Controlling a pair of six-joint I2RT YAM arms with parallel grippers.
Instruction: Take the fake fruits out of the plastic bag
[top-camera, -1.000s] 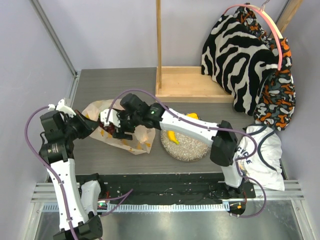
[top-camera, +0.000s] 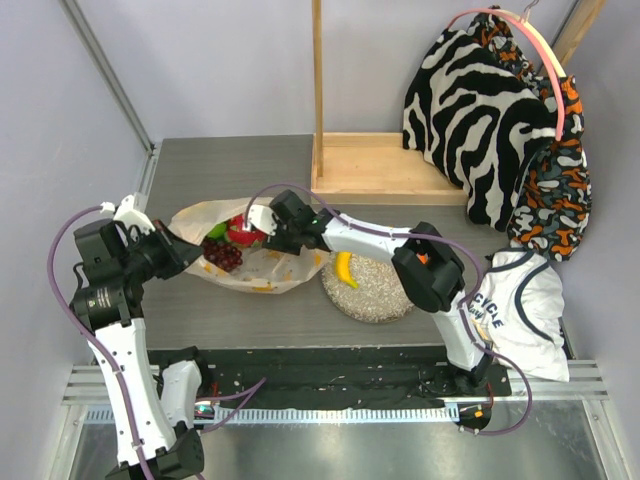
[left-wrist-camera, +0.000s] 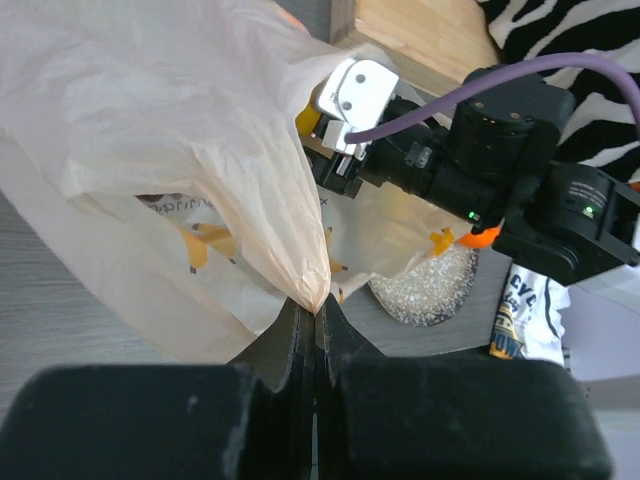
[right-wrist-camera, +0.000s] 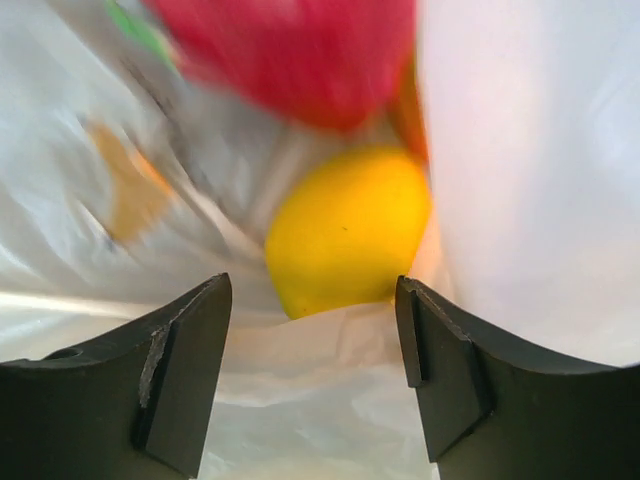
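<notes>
A pale plastic bag (top-camera: 240, 213) lies at the left of the table, its left edge pinched in my shut left gripper. Inside it, the top view shows dark red grapes (top-camera: 222, 256), a red fruit (top-camera: 243, 232) and a green one (top-camera: 217, 231). My right gripper reaches into the bag's right side, part open. Just beyond its fingers (right-wrist-camera: 205, 340) sits a yellow fruit (right-wrist-camera: 350, 230), with a blurred red fruit (right-wrist-camera: 310, 55) behind. A fold of bag film crosses between the fingers in front of the yellow fruit.
A round speckled plate (top-camera: 375, 305) with a banana (top-camera: 344, 269) stands right of the bag, partly under my right arm. A wooden stand (top-camera: 385, 165) is behind. White cloth (top-camera: 520, 310) lies at the right. The table's front strip is clear.
My right gripper has shifted to the right and back within the bag, uncovering the grapes, red and green fruit. The bag's right side now spreads further right. The left gripper keeps its grip, moving slightly.
</notes>
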